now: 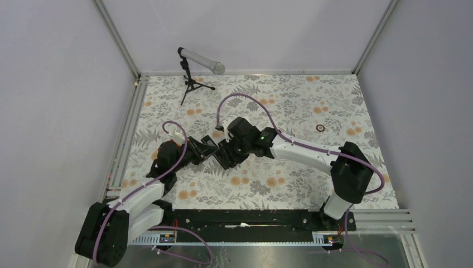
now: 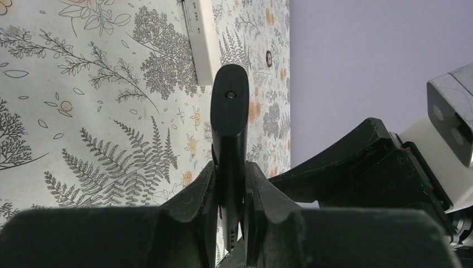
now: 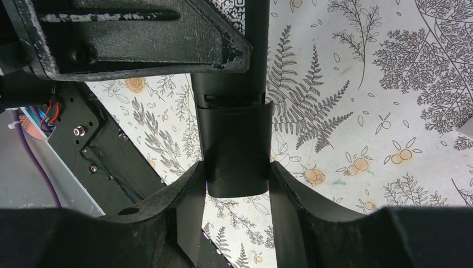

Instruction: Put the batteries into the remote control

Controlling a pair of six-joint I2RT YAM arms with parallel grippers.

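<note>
The black remote control point(image 1: 207, 140) is held up over the table, and my left gripper is shut on it. In the left wrist view the remote point(image 2: 230, 120) appears edge-on. My right gripper is shut on a black cover piece point(image 3: 237, 148). That cover lies over the remote's end, with a narrow slot showing between its edge and the remote's body point(image 3: 231, 86). Whether it is seated cannot be told. The battery compartment is hidden beneath the cover. A left gripper finger point(image 3: 145, 39) crosses the remote at upper left in the right wrist view.
A white box point(image 2: 201, 42) lies on the patterned table. At the back left stands a small tripod point(image 1: 191, 84) holding a pale grey-tipped tube point(image 1: 203, 60). A small dark ring point(image 1: 320, 128) lies at right. Most of the table's right half is clear.
</note>
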